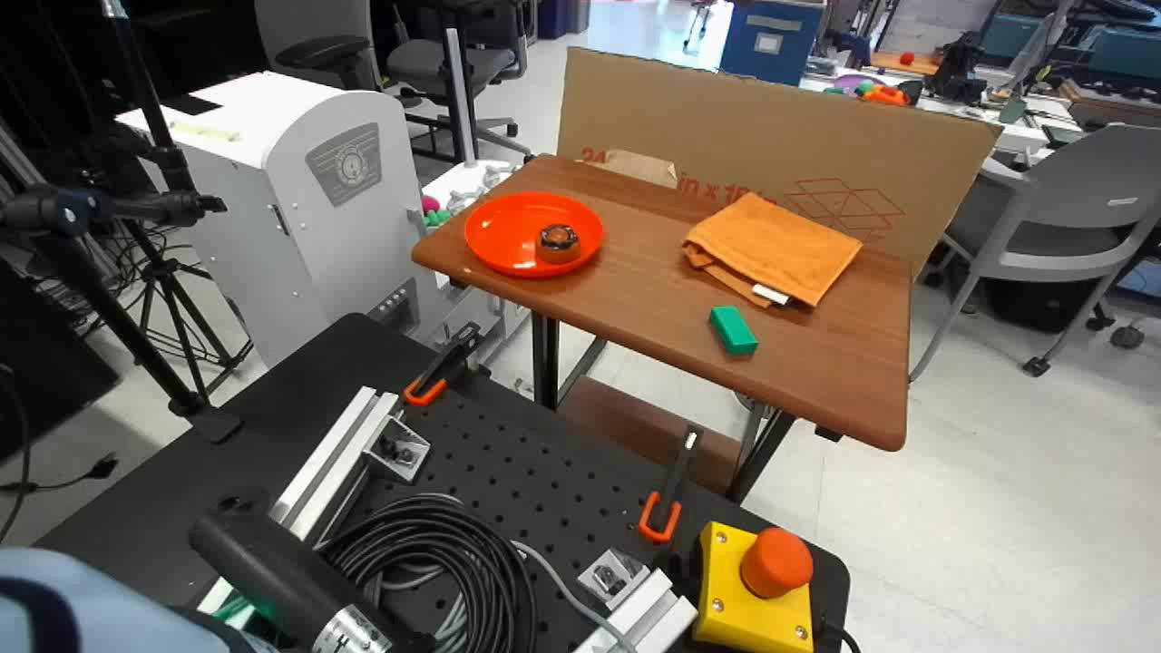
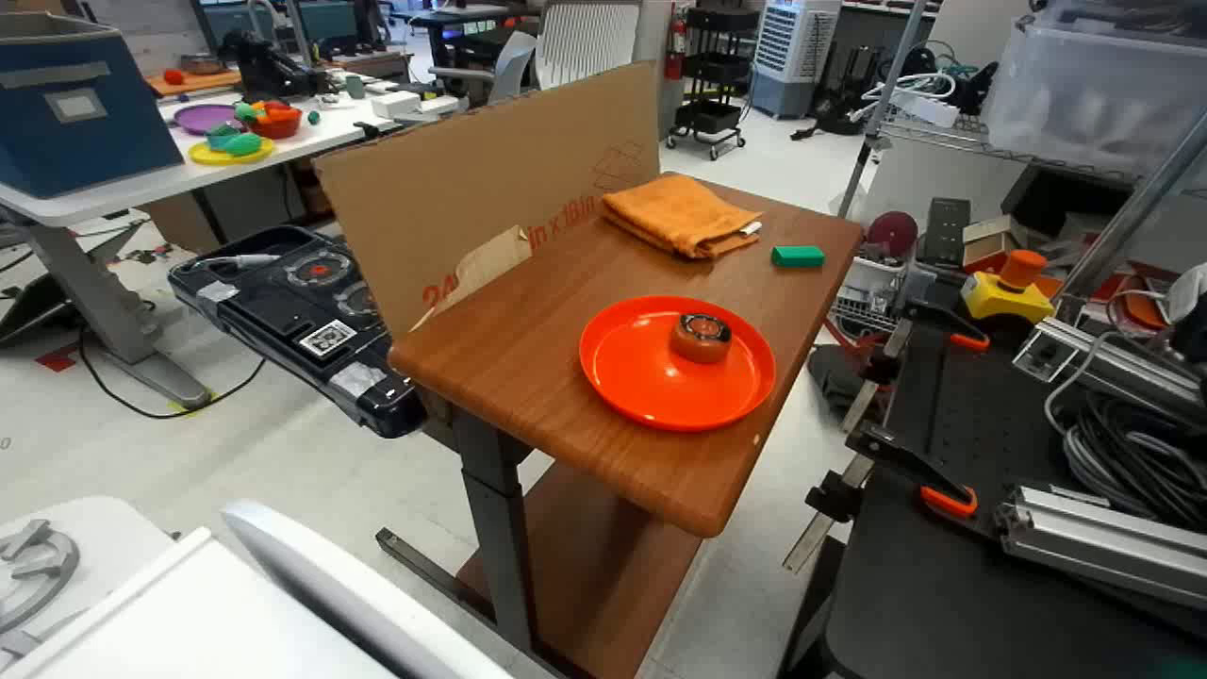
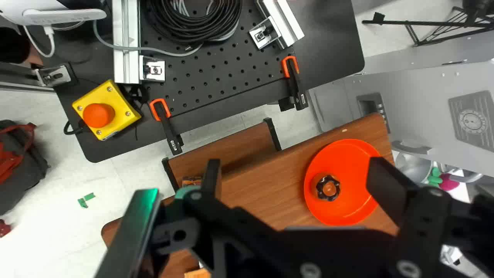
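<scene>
My gripper is in the wrist view only, its two dark fingers wide apart with nothing held between them. Beyond them, well below, lies a round orange-red plate (image 3: 348, 160) on the brown table. A small brown round object with a dark rim on top (image 1: 560, 244) rests on that plate, off its centre. The green block (image 2: 799, 256) lies by itself on the table, near the edge facing the black bench. Behind it is a folded orange cloth (image 1: 770, 246). In the wrist view the gripper covers much of the table, and only a corner of the cloth shows.
A cardboard sheet (image 1: 697, 120) stands upright along the table's back edge. The black bench (image 1: 512, 435) carries clamps, coiled cable (image 1: 446, 555) and a yellow box with a red button (image 1: 756, 588). Bare tabletop (image 1: 642, 288) lies between plate and block.
</scene>
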